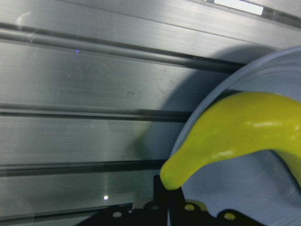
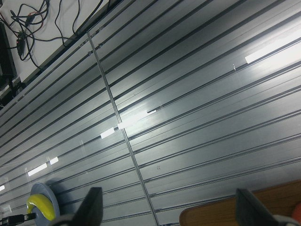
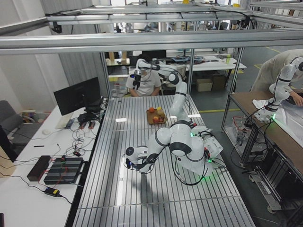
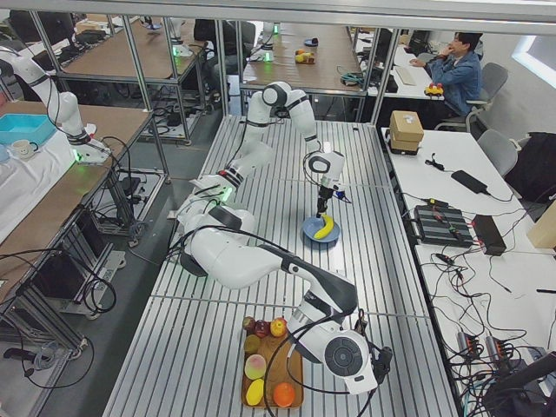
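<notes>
A yellow banana (image 4: 325, 228) lies in a blue bowl (image 4: 312, 236). My left gripper (image 4: 321, 212) is at the bowl's rim; in the left wrist view its black fingers sit under the banana's tip, the rim running down to them. Whether they are shut on the rim is hard to tell. My right gripper hangs open above a wooden tray (image 2: 207, 216) of assorted fruit, including an orange (image 4: 284, 393), a peach (image 4: 254, 367) and a lemon (image 4: 254, 392), with nothing visible between its fingers.
The metal slatted table (image 2: 188, 141) has free room between bowl and tray. A side desk (image 4: 434, 174) with cables, electronics boxes and a cardboard box (image 4: 406, 126) runs along one edge; an aluminium frame surrounds the table.
</notes>
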